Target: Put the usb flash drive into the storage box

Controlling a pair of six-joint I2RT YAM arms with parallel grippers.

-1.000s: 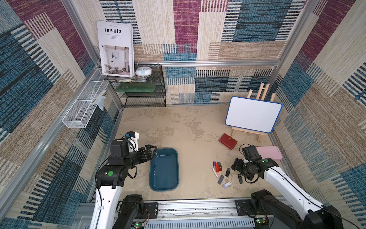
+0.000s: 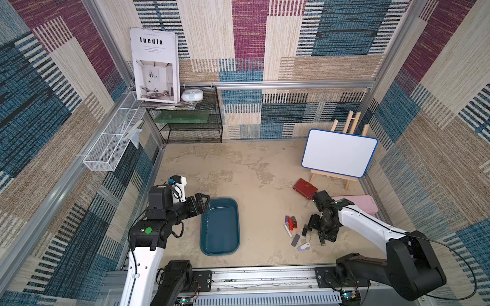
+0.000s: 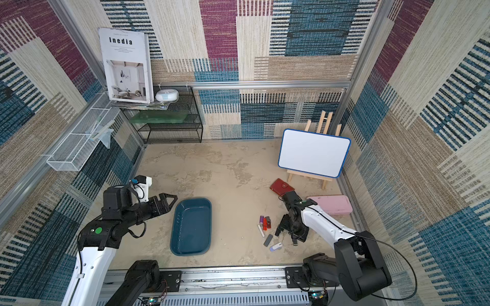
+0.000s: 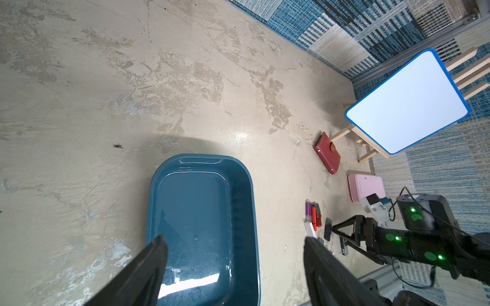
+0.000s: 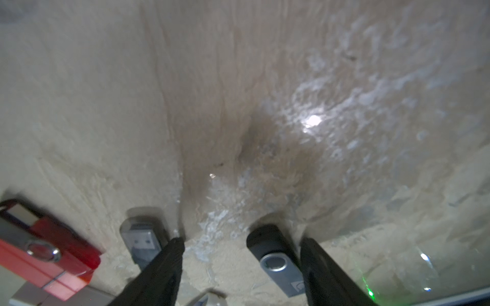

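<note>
A group of small USB drives lies on the table right of the dark teal box (image 2: 220,227). My right gripper is open, low over them; in the right wrist view a black-and-grey drive (image 5: 281,270) lies between or just beyond its fingers, a silver-tipped drive (image 5: 141,239) by the left finger, red drives (image 5: 56,260) farther left. Whether it touches any is unclear. My left gripper is open, above the box, with nothing between its fingers.
A red wallet (image 2: 305,188) and a pink case (image 3: 329,204) lie behind the right arm. A whiteboard (image 2: 339,153) on an easel stands at the back right, a wire shelf (image 3: 171,130) at the back left. The table's middle is clear.
My right arm has shifted up in the top left view, its elbow raised, the gripper staying by the drives and a little more toward the group. The left arm has not visibly moved.
</note>
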